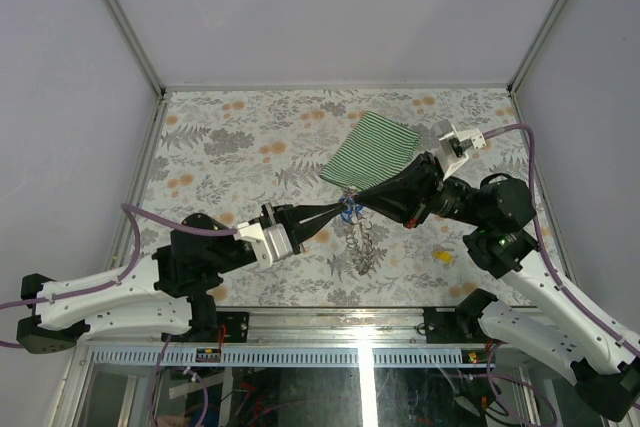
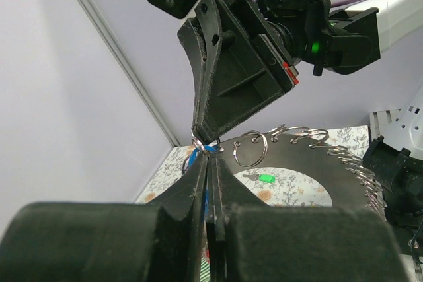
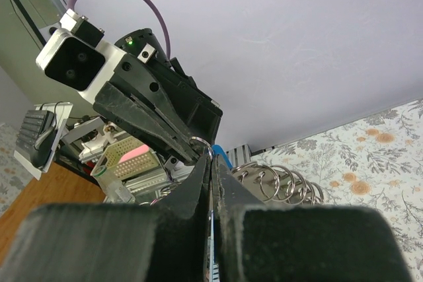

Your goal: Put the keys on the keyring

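In the top view my left gripper and my right gripper meet tip to tip over the table. A thin metal ring sits at the right gripper's tips in the left wrist view, and its arc meets those tips in the right wrist view. Right at this meeting point is a blue key head, partly hidden; whether the ring passes through it cannot be told. Both grippers are shut. What lies between the left fingers is hidden. A grey plate with metal rings along its edge hangs below.
A yellow piece lies on the floral table right of centre. The left wrist view shows a green-headed key lying flat. A green striped cloth is spread behind the grippers. The table's left side is clear.
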